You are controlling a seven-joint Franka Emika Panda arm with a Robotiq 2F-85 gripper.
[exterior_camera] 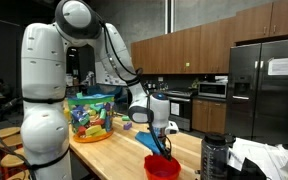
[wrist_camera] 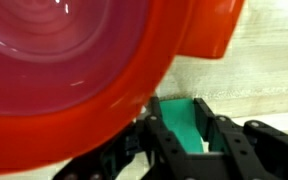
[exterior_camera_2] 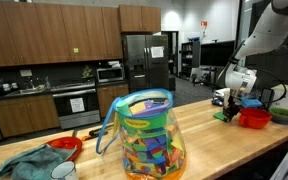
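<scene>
A red bowl (exterior_camera: 162, 170) stands near the table's near edge in exterior view 1. In the wrist view the bowl (wrist_camera: 59, 75) fills the upper left, its rim close to my fingers. A green object (wrist_camera: 182, 122) sits between the fingertips of my gripper, which is shut on it. Exterior view 2 has my gripper (exterior_camera_2: 229, 114) low over the table, just left of the red bowl (exterior_camera_2: 254, 118). A green patch (exterior_camera_2: 221, 116) shows beside the fingertips there. The object's full shape is hidden.
A clear bin of colourful items (exterior_camera_2: 152, 140) stands far along the table, with a red plate (exterior_camera_2: 67, 147) and a grey-green cloth (exterior_camera_2: 29, 163) beyond. A dark canister (exterior_camera: 214, 155) is right of the red bowl. The middle of the table is mostly clear.
</scene>
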